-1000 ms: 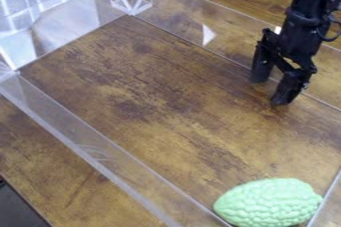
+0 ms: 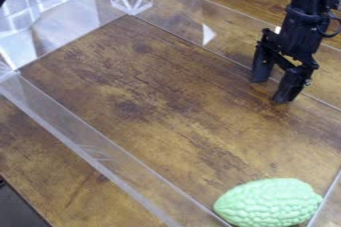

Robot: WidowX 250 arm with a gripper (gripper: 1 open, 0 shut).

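Observation:
The black gripper is low at the right side of the wooden surface, against the clear wall there, its two fingers apart with nothing visible between them. A pale green, bumpy, oval toy lies in the bottom right corner of the walled area, well apart from the gripper.
Clear plastic walls border the wooden floor on its sides. The middle and left of the floor are bare. A white tiled or gridded object stands outside at the top left.

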